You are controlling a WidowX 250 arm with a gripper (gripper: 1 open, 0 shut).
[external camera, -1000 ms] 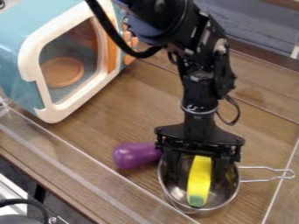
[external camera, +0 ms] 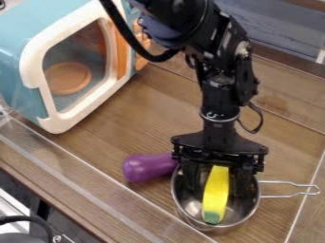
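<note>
My black gripper is lowered into a steel pot with a wire handle, around the top end of a yellow elongated object lying in the pot. The fingertips are mostly hidden, so whether they are closed on it is unclear. A purple eggplant-like object lies on the wood just left of the pot.
A toy oven in blue and white, with its opening toward the table, stands at upper left. Bare wood lies between it and the arm. The table's front edge runs along the lower left, with dark cables beyond.
</note>
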